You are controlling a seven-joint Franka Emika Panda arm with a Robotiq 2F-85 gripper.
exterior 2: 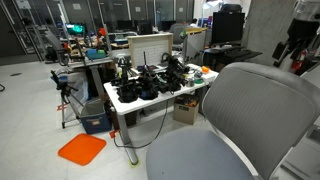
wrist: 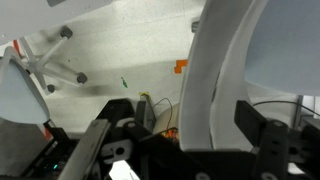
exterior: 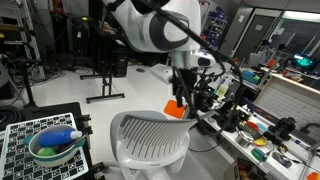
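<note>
A pale grey chair [exterior: 150, 140] stands below the white arm; its curved backrest [exterior 2: 258, 105] fills the right of exterior view 2. My gripper [exterior: 184, 88] hangs above the top edge of that backrest. It shows at the upper right corner of exterior view 2 as a dark shape, cut by the frame. In the wrist view the gripper is part open, its dark fingers [wrist: 120, 137] spread on either side of the backrest's pale rim [wrist: 203, 75]. No contact between fingers and rim is visible, and the depth between them is hard to tell.
A bowl [exterior: 57, 152] with a blue item sits on a checkered board [exterior: 15, 150] at the left. The white table [exterior 2: 140, 103] behind the chair carries several black devices. An orange sheet [exterior 2: 82, 150] lies on open floor. Cables cross the floor near the chair.
</note>
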